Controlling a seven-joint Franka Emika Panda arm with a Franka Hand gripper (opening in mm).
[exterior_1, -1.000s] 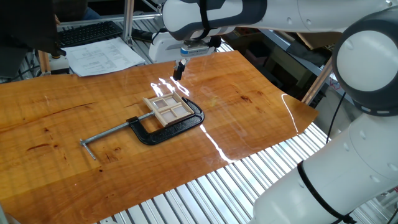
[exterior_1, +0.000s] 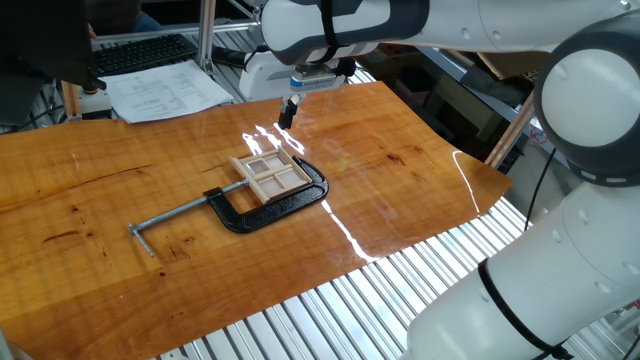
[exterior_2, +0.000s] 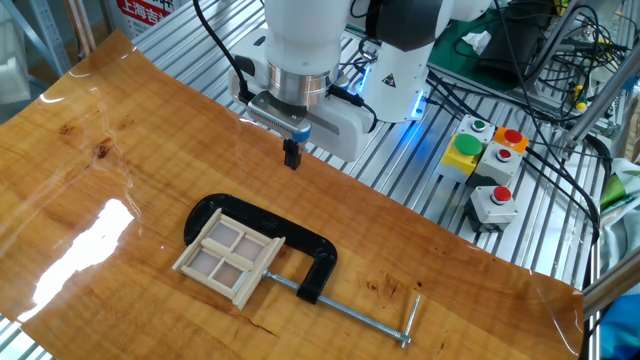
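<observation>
A small wooden window-like frame (exterior_1: 271, 173) with light panes lies on the wooden board, inside the mouth of a black C-clamp (exterior_1: 262, 217). The clamp lies flat, and its screw (exterior_2: 350, 317) reaches up to one side of the frame. My gripper (exterior_1: 287, 118) hangs above the board, off to the far side of the frame in exterior view 1 and apart from it. Its black fingers (exterior_2: 291, 150) look pressed together as one narrow block. Nothing shows between them.
Printed sheets (exterior_1: 166, 92) and a keyboard (exterior_1: 146, 54) sit at the back left. Button boxes (exterior_2: 492, 207) stand on the slatted metal table beside the board. Around the clamp, the wooden board (exterior_1: 90, 250) is bare.
</observation>
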